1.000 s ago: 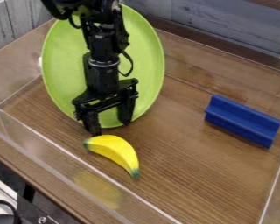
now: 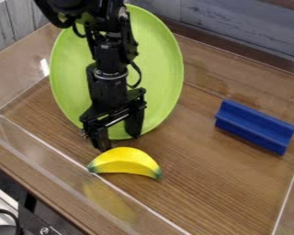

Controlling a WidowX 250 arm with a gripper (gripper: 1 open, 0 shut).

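Note:
The black gripper (image 2: 113,128) hangs low at the lower front rim of a green oval bowl (image 2: 162,64), which fills the upper middle behind the arm. Just below the fingertips lies a yellow banana (image 2: 125,161) on the wooden table, curved side up, spanning left to right. The fingers are open.
A blue block (image 2: 254,127) lies at the right. The wooden table (image 2: 223,193) is clear at the lower right and behind the block. A low border runs along the left and front, with walls at the back.
The banana has turned from slanting down to the right to lying more sideways. The gripper has shifted slightly.

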